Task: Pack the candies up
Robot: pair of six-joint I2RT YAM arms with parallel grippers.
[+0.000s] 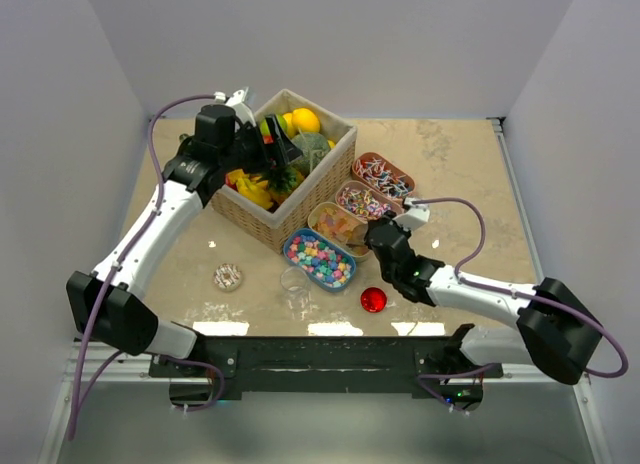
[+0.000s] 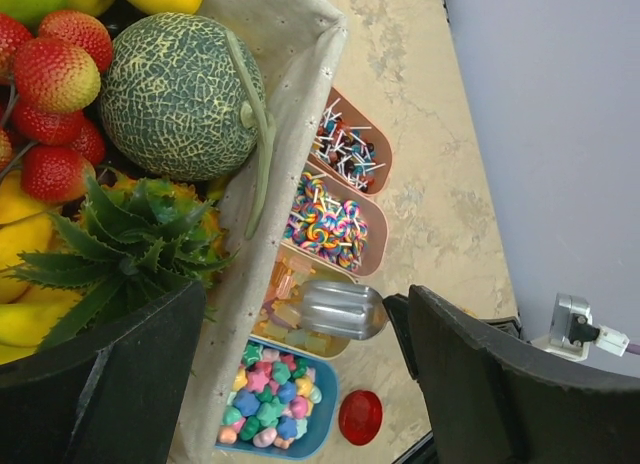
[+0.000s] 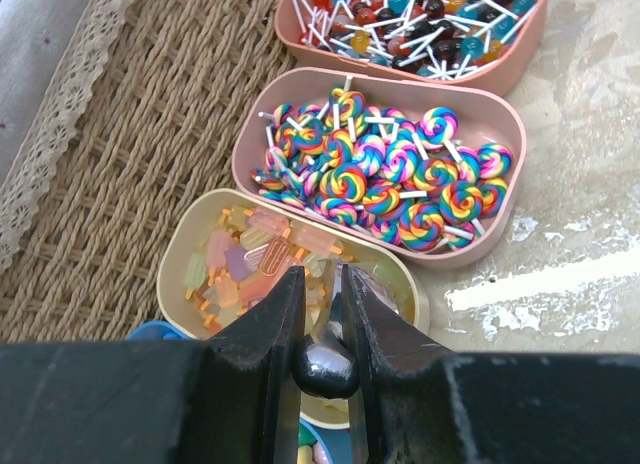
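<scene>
My right gripper [image 1: 376, 233] is shut on a shiny metal scoop [image 3: 325, 369]. In the left wrist view the metal scoop [image 2: 345, 309] lies over the tub of gummy candies [image 1: 326, 214], its bowl low among them; whether it carries any cannot be told. Beside that stand tubs of swirl lollipops [image 3: 390, 169], stick lollipops [image 3: 420, 29] and star-shaped candies [image 1: 320, 259]. A clear jar [image 1: 297, 284] is on the near table with a red lid [image 1: 373, 300] to its right. Above the fruit basket, my left gripper [image 1: 283, 144] hangs open, holding nothing.
The large wicker basket [image 1: 240, 216] of fruit stands left of the tubs. A donut [image 1: 228, 276] lies at the left. Bare table [image 1: 470, 174] stretches out at the back right.
</scene>
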